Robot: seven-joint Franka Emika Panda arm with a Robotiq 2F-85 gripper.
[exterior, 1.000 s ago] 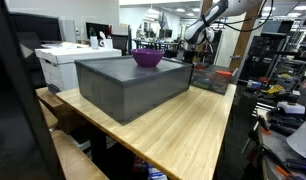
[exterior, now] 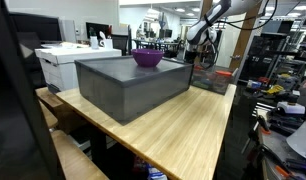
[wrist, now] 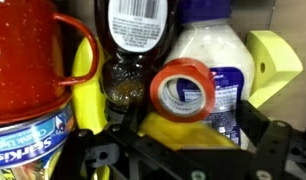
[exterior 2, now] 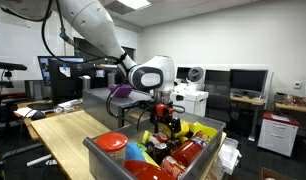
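In the wrist view my gripper is open, its dark fingers [wrist: 261, 130] spread at the lower left and right. Between and just ahead of them lies an orange ring-shaped thing [wrist: 167, 92] with a pale centre. A yellow object [wrist: 183, 133] sits right below it, partly between the fingers. Beside the ring are a dark bottle with a white barcode label [wrist: 138, 22] and a white bottle [wrist: 215, 52]. In the second exterior view the white arm [exterior 2: 153, 82] reaches down into a grey bin [exterior 2: 101, 162] full of items; the fingertips are hard to make out there.
A red mug [wrist: 33, 55] crowds the left side of the wrist view, with a printed can [wrist: 35, 142] below it. A purple bowl [exterior: 148, 58] rests on the grey box [exterior: 138, 92] along the table. The wooden tabletop [exterior: 178, 137] is largely clear.
At the far end of the table the arm shifts only slightly. Nothing else has visibly moved.
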